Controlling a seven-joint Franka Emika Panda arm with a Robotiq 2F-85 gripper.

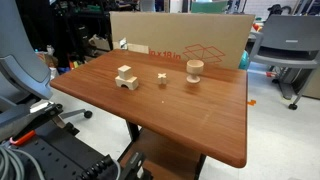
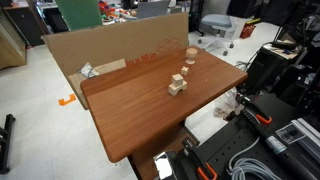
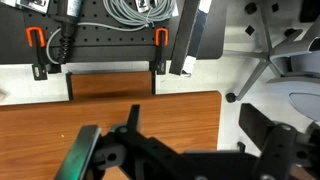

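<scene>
In the wrist view my gripper has its dark fingers spread wide, with nothing between them. Below it is the brown table (image 3: 150, 120), bare in the part that shows. Pale wooden blocks (image 1: 126, 80) form a small stack on the table, also seen as a block stack (image 2: 177, 86) in exterior view 2. A small pale piece (image 1: 162, 78) lies apart from the stack. Farther along stands a round, cup-like pale object (image 1: 194, 70). The wrist view shows none of these pieces. The fingertips cannot be made out clearly in either exterior view.
A cardboard panel (image 2: 120, 50) stands along one table edge. Beside the table is a black frame with orange-handled clamps (image 3: 160, 40) and a coiled cable (image 3: 140, 10). A grey chair (image 1: 285, 45) stands beyond. Much of the tabletop is free.
</scene>
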